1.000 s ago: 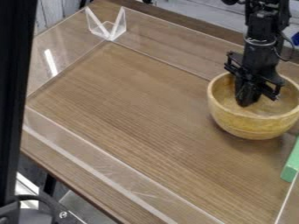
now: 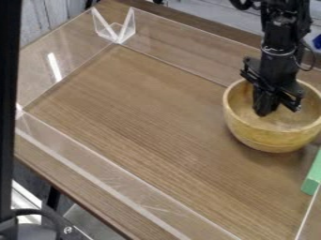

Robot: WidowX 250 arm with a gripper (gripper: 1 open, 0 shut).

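Note:
A yellow wooden bowl [image 2: 264, 131] sits at the right of the table. My black gripper [image 2: 264, 101] reaches down from the top right into the bowl's back part, its tips low inside it near the left-back rim. The fingers look shut, and whatever lies at their tips inside the bowl is hard to see.
A green object [image 2: 313, 174] lies at the right edge, beside the bowl. A clear plastic piece [image 2: 114, 25] stands at the back left. The middle and left of the wooden table [image 2: 126, 122] are bare. Black cables and hardware occupy the bottom-left corner.
The gripper has shifted slightly to the left within the bowl over the last second. The bowl stays in about the same place.

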